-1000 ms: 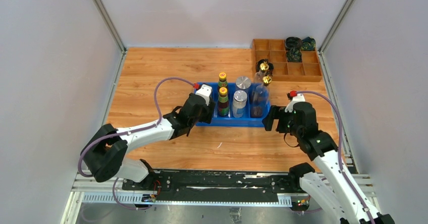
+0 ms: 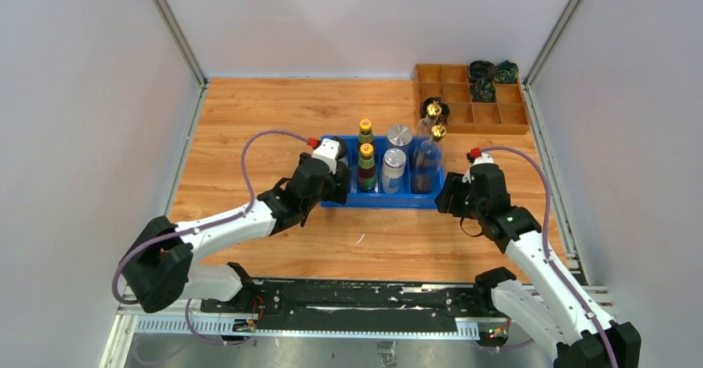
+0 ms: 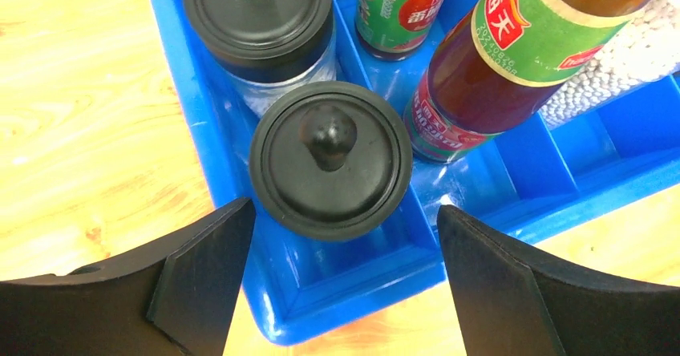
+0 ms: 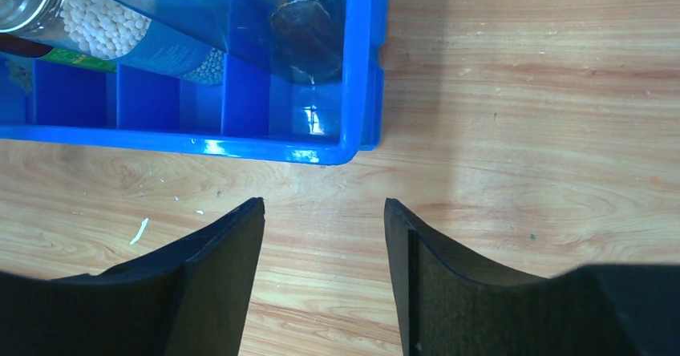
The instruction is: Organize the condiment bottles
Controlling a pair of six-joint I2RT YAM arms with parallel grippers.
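The blue tray (image 2: 383,203) sits mid-table, divided into compartments. Two black-lidded jars (image 3: 330,163) stand in its leftmost compartment. Beside them are two sauce bottles (image 2: 366,173) with yellow caps, then two metal-lidded jars (image 2: 394,173) holding white pellets, and two clear bottles (image 2: 426,169) with gold tops at the right. My left gripper is open over the tray's left end, its fingers apart near the front black-lidded jar with nothing gripped. My right gripper stands open in front of the tray's right corner; only bare wood lies between its fingers.
A wooden divided box (image 2: 497,119) at the back right holds several dark round items (image 2: 481,71). The table is clear left of the tray and in front of it. A small white scrap (image 4: 139,231) lies on the wood.
My left arm has drawn back slightly to the left. The right gripper's fingers have come closer together, and its arm has shifted a little. Bottles and tray stay where they were.
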